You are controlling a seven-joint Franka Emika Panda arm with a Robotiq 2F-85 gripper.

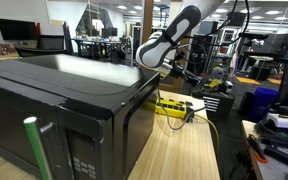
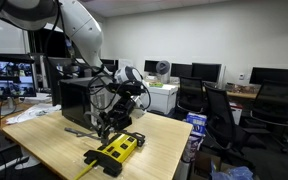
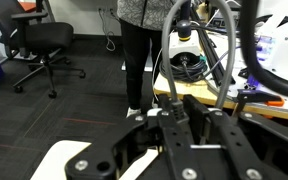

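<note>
My gripper shows at the bottom of the wrist view, its fingers close together. A grey cable (image 3: 170,62) rises from the fingers in a tall loop and comes back down on their right; exactly how it lies between the pads is hidden. In exterior view 2 the gripper (image 2: 120,118) is low over the table (image 2: 172,130), behind a yellow device (image 2: 114,152). From exterior view 1, the arm's white wrist (image 1: 154,50) rises beyond a black microwave (image 1: 94,105), which partly blocks the view of the device (image 1: 174,108).
A yellow cord (image 2: 85,171) trails from the device toward the table's front edge. The table's right part is bare. Office chairs (image 2: 242,128) stand past that edge, and a person (image 3: 139,50) stands beyond the table.
</note>
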